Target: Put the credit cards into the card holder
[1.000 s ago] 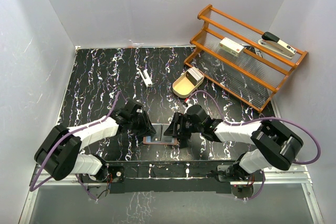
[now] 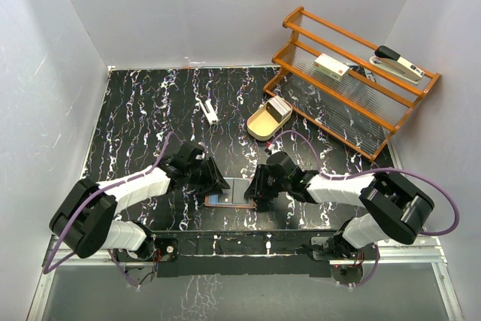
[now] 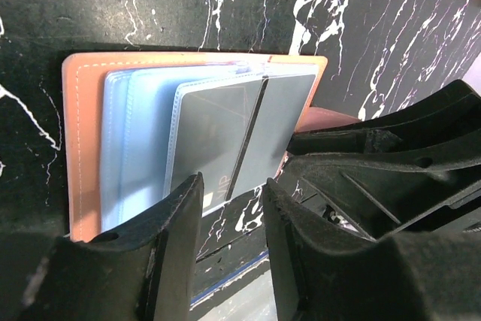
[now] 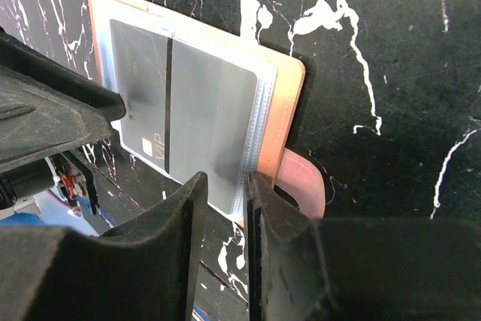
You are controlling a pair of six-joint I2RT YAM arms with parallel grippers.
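Note:
The card holder (image 2: 231,202), orange-edged with a light blue inside, lies open at the table's front middle. A grey card (image 3: 214,122) marked VIP with a dark stripe lies in its clear sleeve (image 4: 259,103). My left gripper is part open over the card's front part, nothing held between its fingers. At the holder's right end my right gripper is also part open; the card and sleeve edge show in its gap, and whether the fingers touch them I cannot tell. A pink tab (image 4: 302,182) sticks out from under the holder.
A yellow tray (image 2: 261,123) with a small stack (image 2: 278,108) of items stands behind the right arm. At the back right is a wooden rack (image 2: 353,95) with a box and stapler. A white object (image 2: 208,111) lies left of the tray. The back left table is clear.
My right gripper's fingers have drawn closer together and moved off the card's middle toward the holder's right end. The left gripper's fingers now reach slightly farther right over the holder.

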